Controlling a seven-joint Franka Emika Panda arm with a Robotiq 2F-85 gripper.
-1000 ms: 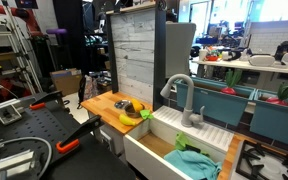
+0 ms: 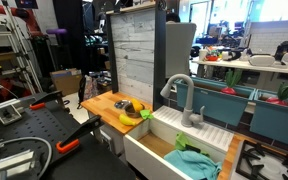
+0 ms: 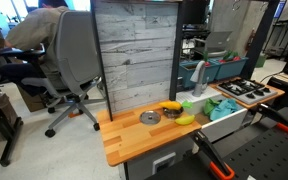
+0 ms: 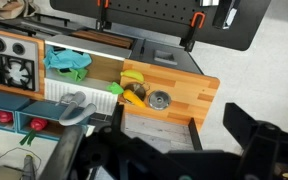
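In the wrist view my gripper is open above the toy kitchen, its dark fingers wide apart with nothing held between them. Below, on the wooden counter point(image 4: 192, 92), are a yellow banana point(image 4: 132, 75), a metal pot point(image 4: 133, 90) with an orange-yellow item point(image 4: 134, 98) at it, and a round metal dish point(image 4: 158, 100). A green item point(image 4: 115, 88) lies by the counter's sink-side edge. A teal cloth point(image 2: 191, 164) is crumpled in the white sink point(image 2: 154, 152). I cannot make out the fingertips in the exterior views.
A grey faucet point(image 2: 187, 100) rises behind the sink. The stove point(image 2: 268, 161) stands beyond it, and blue planters point(image 2: 219, 103) with red items line the back. A tall white plank panel point(image 3: 139, 62) walls off the counter's rear. The counter's outer end is bare.
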